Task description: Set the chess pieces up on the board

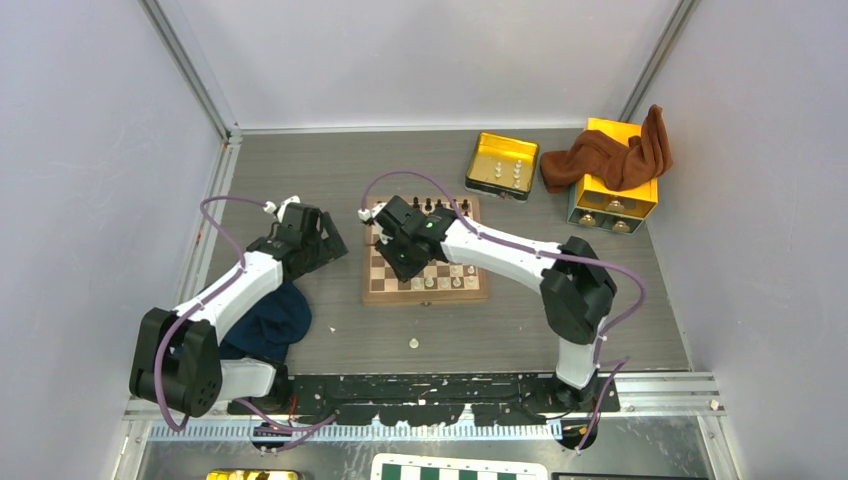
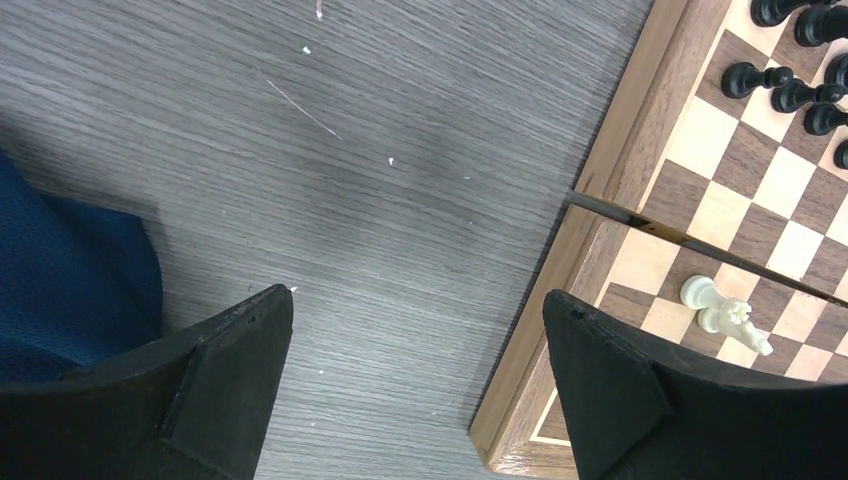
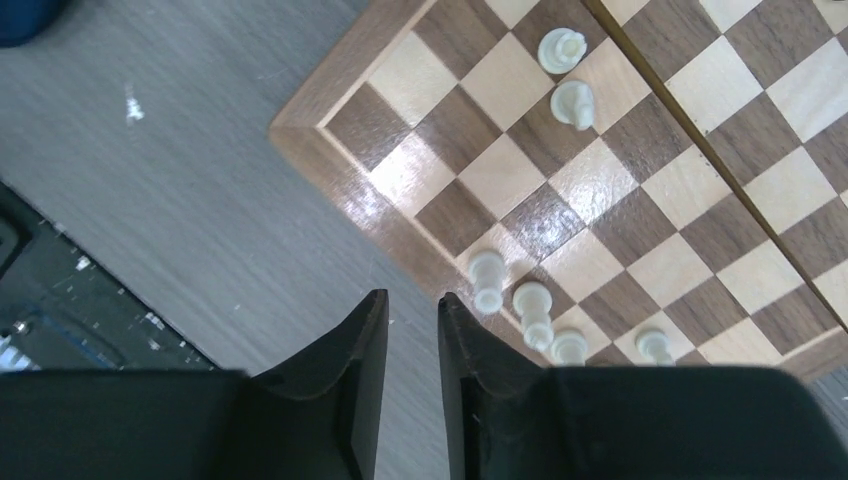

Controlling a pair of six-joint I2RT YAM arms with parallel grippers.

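The wooden chessboard (image 1: 425, 298) has black pieces along its far side and white pieces along its near edge; two white pieces (image 3: 560, 50) stand further in. A small white piece (image 1: 414, 343) lies on the table in front of the board. My right gripper hangs over the board's near corner, fingers slightly apart with nothing seen between them. My left gripper is open, left of the board, with nothing between its fingers.
A yellow tin (image 1: 488, 150) with several white pieces sits behind the board. Drawer boxes (image 1: 608, 205) under a brown cloth (image 1: 600, 155) stand at the right. A blue cloth (image 1: 270, 320) lies below my left arm.
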